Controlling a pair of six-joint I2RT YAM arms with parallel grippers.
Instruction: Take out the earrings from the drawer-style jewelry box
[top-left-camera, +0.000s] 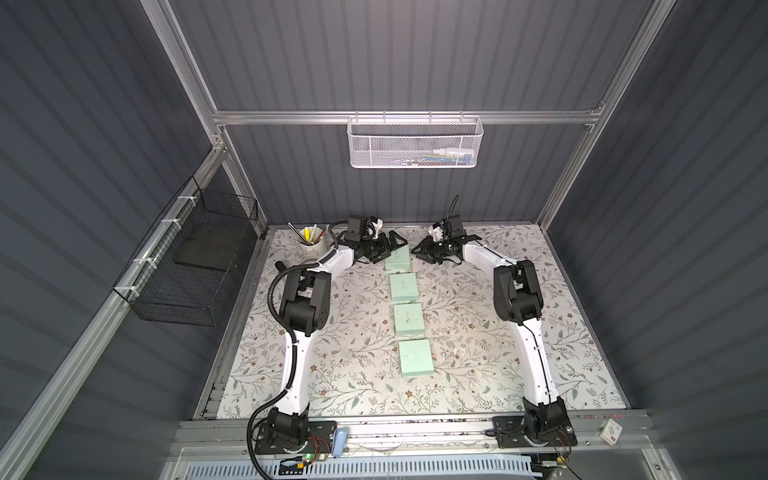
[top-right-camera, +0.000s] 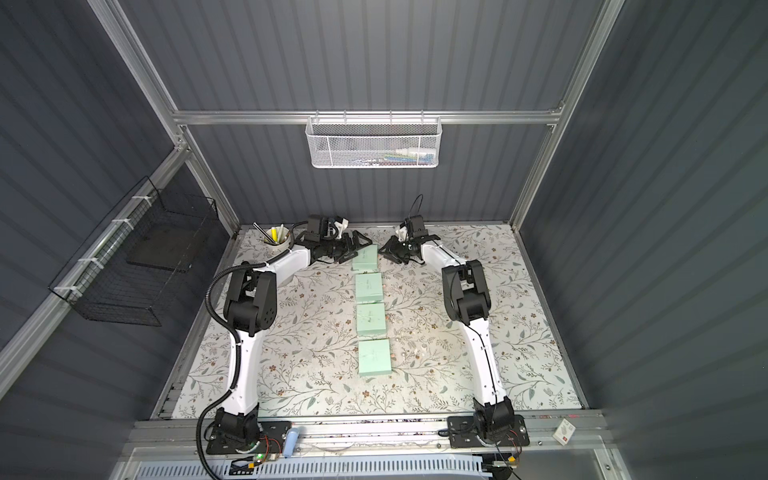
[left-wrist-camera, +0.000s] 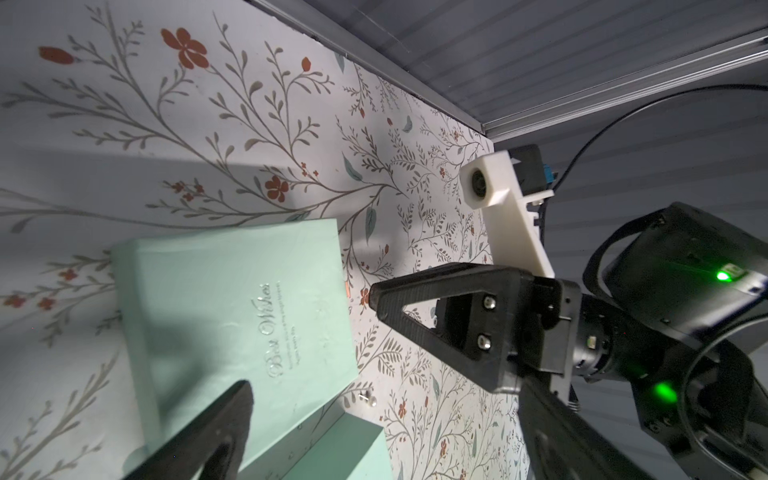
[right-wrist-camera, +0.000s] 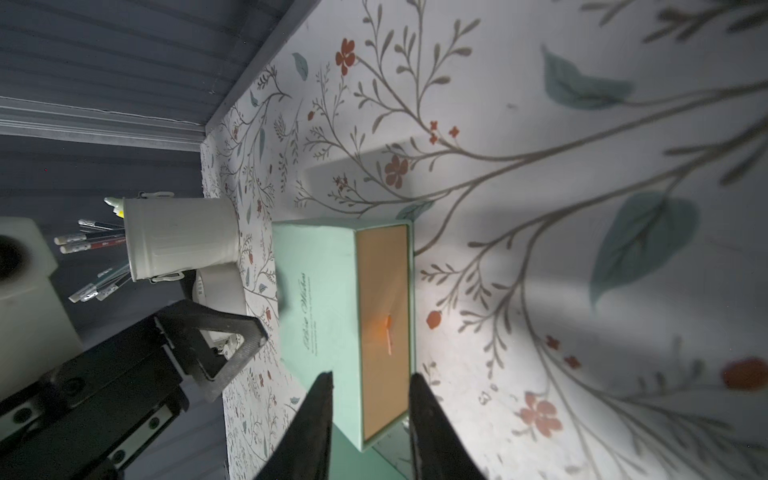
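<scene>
Four mint-green boxes stand in a column; the farthest box (top-left-camera: 397, 258) lies between the two grippers. In the right wrist view its brown side (right-wrist-camera: 384, 320), with a small orange tab (right-wrist-camera: 389, 324), faces my right gripper. That gripper is part open, its fingers a small gap apart with nothing between them, to the right of the box. My left gripper (top-left-camera: 391, 246) is open, its fingers (left-wrist-camera: 228, 424) spread wide at the box's left; its lid (left-wrist-camera: 248, 320) shows printed lettering. A small shiny object is visible on the table beside the farthest box.
Other green boxes (top-left-camera: 404, 288) stand close in front of the farthest one. A white cup of pens (top-left-camera: 313, 241) sits at the back left. The back wall rises behind the box, and the table's right side (top-left-camera: 480, 344) is clear.
</scene>
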